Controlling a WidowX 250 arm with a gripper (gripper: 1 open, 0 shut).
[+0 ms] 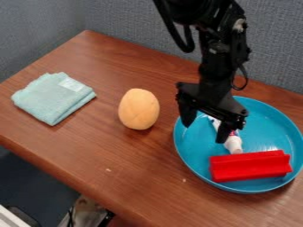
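My black gripper [206, 122] hangs low over the left part of a blue plate [270, 133], its two fingers apart. Below and between them, a white object with pink markings [232, 143] lies on the plate, partly hidden by the gripper; I cannot tell whether a finger touches it. A red block [249, 165] lies at the plate's front, beside the white object.
An orange oval object [138, 109] stands left of the plate on the wooden table [106, 177]. A folded light blue cloth [53, 96] lies at the far left. The table between them is clear. A grey partition rises behind.
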